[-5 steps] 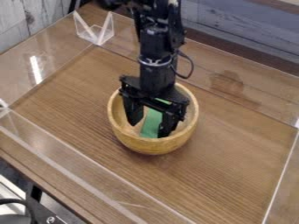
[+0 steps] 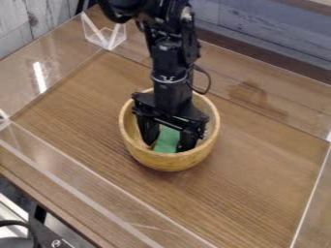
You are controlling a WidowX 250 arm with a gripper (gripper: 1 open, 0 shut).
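My black gripper reaches down from the top into a yellow bowl in the middle of the wooden table. It stands open, its fingers low inside the bowl around a green object, which is partly hidden by them.
The table is bare to the left and right of the bowl. A clear plastic piece is at the back left. A blue-grey wall runs along the back, and dark cables lie at the lower left corner.
The gripper has moved down a little into the bowl around the green object over the last second. The bowl stays in about the same place.
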